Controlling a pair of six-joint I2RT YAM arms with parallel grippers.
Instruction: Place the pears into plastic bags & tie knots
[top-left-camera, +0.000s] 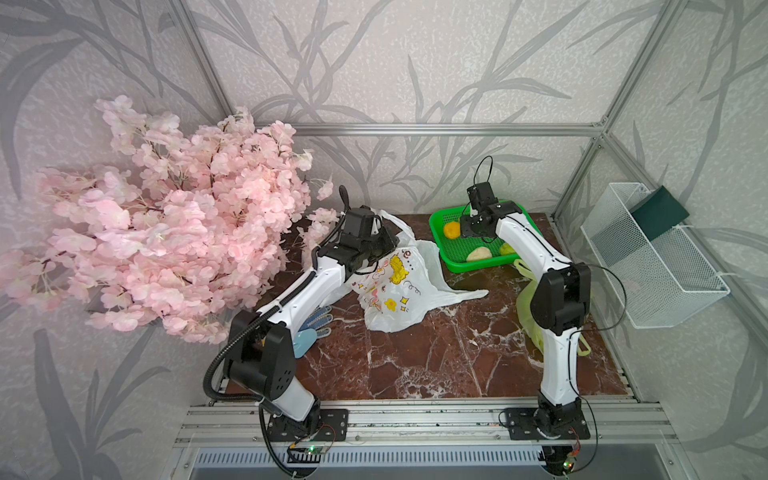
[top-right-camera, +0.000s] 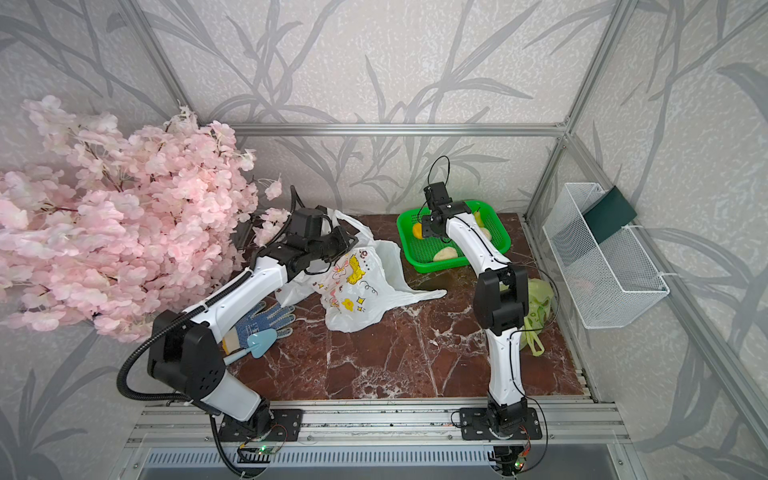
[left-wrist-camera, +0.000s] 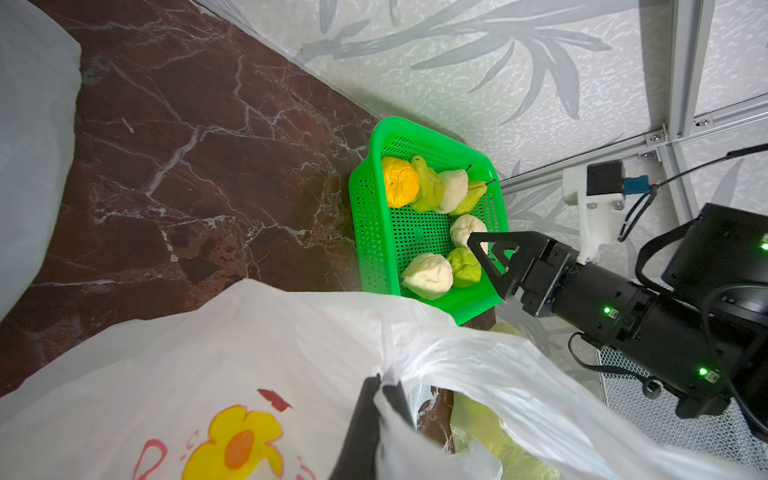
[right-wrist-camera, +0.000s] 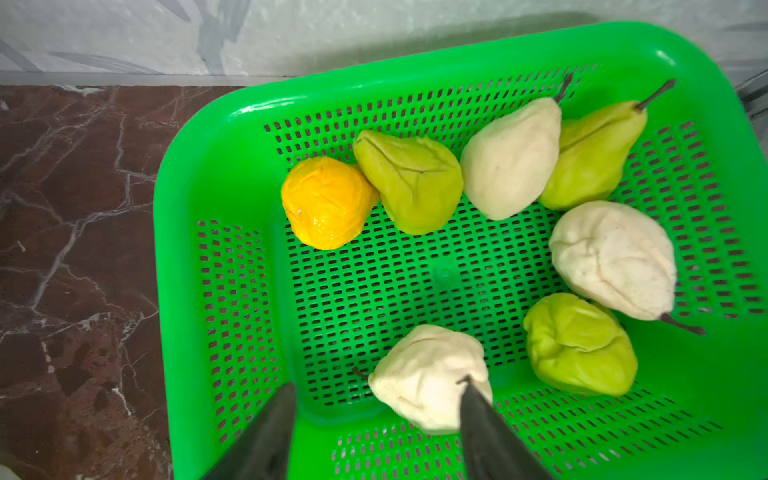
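A green basket (right-wrist-camera: 184, 320) holds several pears: yellow (right-wrist-camera: 328, 201), olive green (right-wrist-camera: 409, 180), and pale ones (right-wrist-camera: 612, 256). My right gripper hangs over it, part open, above a pale pear (right-wrist-camera: 420, 368); nothing shows held. My left gripper (top-left-camera: 382, 244) is shut at the upper part of a white plastic bag (left-wrist-camera: 200, 384) printed with yellow flowers, its plastic around the fingertips in the left wrist view. The bag lies loosely spread left of the basket.
A yellow-green bag (top-right-camera: 537, 304) lies at the right under the arm. Gloves and a blue scoop (top-right-camera: 260, 344) lie front left. Pink blossoms (top-left-camera: 184, 224) fill the left; a wire basket (top-left-camera: 648, 272) hangs right. The front middle table is clear.
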